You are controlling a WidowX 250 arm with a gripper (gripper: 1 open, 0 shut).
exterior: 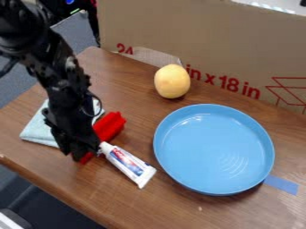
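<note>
My black gripper (86, 148) is low over the left part of the wooden table, at the near end of a red object (107, 126) and close to the cap end of a white toothpaste tube (129, 165). The red object lies partly behind the gripper. The fingertips are dark and overlapped, so whether they hold anything cannot be told. A folded light cloth (41, 127) lies left of the red object, partly hidden by the arm.
A blue plate (214, 149) takes up the right of the table. A yellow mango-like fruit (173, 80) sits at the back, before a cardboard box (227, 54). The table's near-left edge is close to the gripper.
</note>
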